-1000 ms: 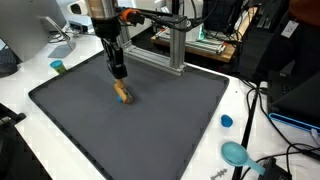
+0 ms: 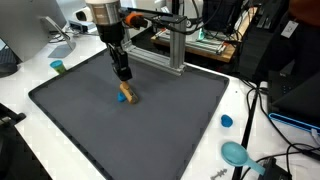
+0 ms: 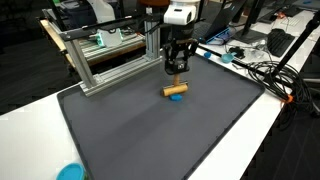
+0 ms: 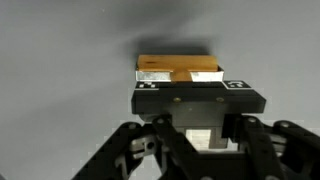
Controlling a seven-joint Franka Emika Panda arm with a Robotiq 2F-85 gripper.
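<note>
A wooden mallet-like piece (image 3: 174, 89), with a cylindrical head and a thin upright handle, is below my gripper (image 3: 178, 72) near the back of the dark mat. From above, the wrist view shows the wooden head (image 4: 178, 62) crosswise, its handle between two white-faced fingers (image 4: 154, 76); my gripper is shut on that handle. A small blue object (image 3: 176, 97) lies at the head's near side in exterior view 2. Part of this blue object (image 2: 123, 97) also shows beside the wood in exterior view 1. Whether the two touch, I cannot tell.
Most of the dark mat (image 2: 150, 130) is bare. A blue round piece (image 2: 226, 121) and a teal cup-like object (image 2: 240, 157) lie off its edge. A blue-topped container (image 2: 58, 67) stands on the far side, and a metal frame rail (image 3: 115, 77) borders the back.
Over the last second the wooden piece has shifted slightly right and turned in exterior view 1, showing more of the blue object. My gripper has moved a little with it.
</note>
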